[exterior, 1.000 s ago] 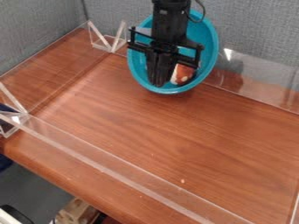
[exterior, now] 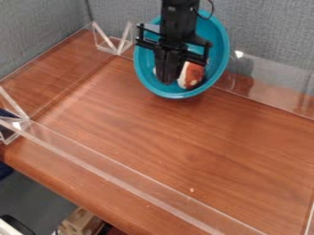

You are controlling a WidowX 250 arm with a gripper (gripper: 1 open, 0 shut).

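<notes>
A turquoise bowl (exterior: pixel 212 57) stands at the back of the wooden table, near the grey wall. My black gripper (exterior: pixel 168 66) reaches down from the top into it, fingers pointing toward the bowl's inside. It is shut, and I see nothing clearly held between its fingers. Just right of the fingers lies an orange-red and white item (exterior: pixel 193 73) inside the bowl, partly hidden by the gripper.
The wooden tabletop (exterior: pixel 160 151) is bare in front of the bowl. Clear low barriers run along its edges, with clear corner brackets (exterior: pixel 113 41) at the back left. A cardboard piece (exterior: pixel 80 223) lies below at the bottom left.
My gripper has shifted very slightly within the bowl over the last second; the bowl and the rest look practically unchanged.
</notes>
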